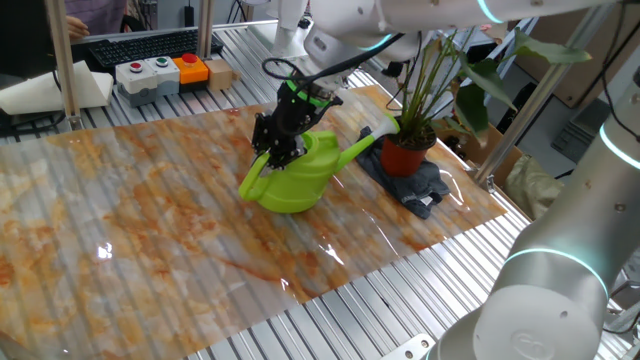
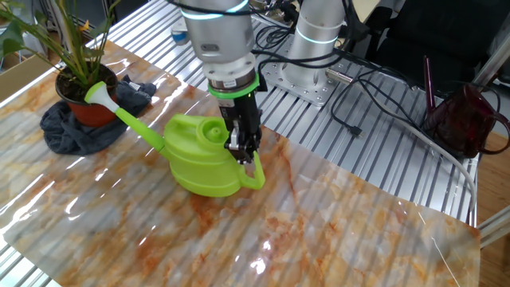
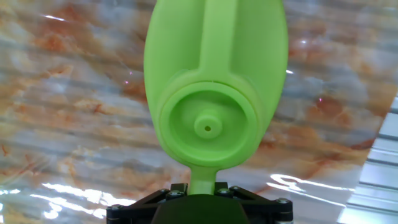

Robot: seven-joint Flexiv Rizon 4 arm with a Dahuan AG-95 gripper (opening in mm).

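Note:
A bright green watering can [image 1: 297, 185] stands upright on the marbled sheet, its long spout [image 2: 137, 127] reaching to the potted plant [image 1: 404, 156]. The spout's pale rose is at the plant pot's rim; whether they touch cannot be told. At the can's rear handle is my black gripper [image 1: 274, 158], pointing down. In the wrist view the green handle [image 3: 202, 178] runs between the two fingers, which are shut on it from both sides. The can's round top opening [image 3: 208, 124] lies just ahead of the fingers. The lower part of the handle is hidden there.
A dark cloth [image 1: 412, 188] lies under the plant pot. Button boxes [image 1: 165, 78] stand at the back left. A dark red watering can [image 2: 462, 119] sits at the right in the second exterior view. Much of the marbled sheet [image 1: 110, 240] is bare.

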